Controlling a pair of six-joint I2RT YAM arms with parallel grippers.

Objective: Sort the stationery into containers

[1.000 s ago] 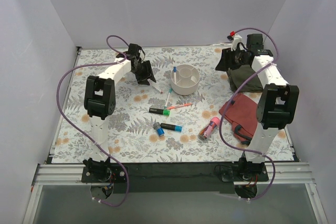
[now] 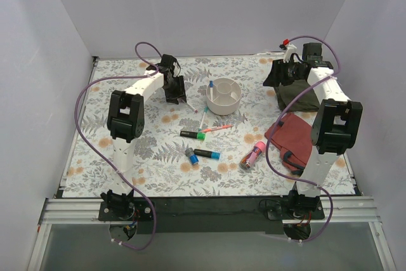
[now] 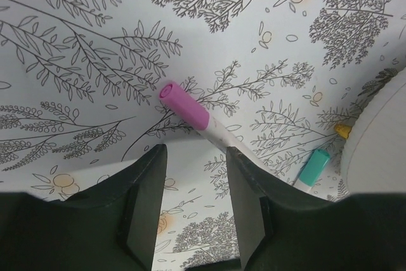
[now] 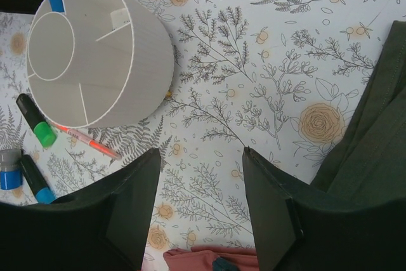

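Note:
A white pen with a magenta end point(image 3: 185, 106) lies on the patterned table. My left gripper hovers over it, fingers apart; the pen runs behind the right-hand finger point(image 3: 244, 188), and no grip on it shows. The round white divided container point(image 2: 223, 107) stands to the right, a blue pen point(image 2: 211, 85) upright in it. Below it lie a teal-tipped white pen point(image 2: 203, 117), an orange-red pen point(image 2: 217, 129), a green-capped marker point(image 2: 192, 134) and a blue-capped marker point(image 2: 207, 153). Open and empty, my right gripper is over bare table right of the container.
A dark green pouch point(image 2: 304, 101) and a red pouch point(image 2: 298, 132) occupy the right side. A blue-and-grey bottle point(image 2: 191, 156) and a pink-ended clear item point(image 2: 252, 155) lie nearer the front. The table's left front point(image 2: 92, 169) is clear.
Over the last second my left gripper has shifted slightly right and down toward the magenta-ended pen. The right arm has moved slightly right. The loose objects look unmoved.

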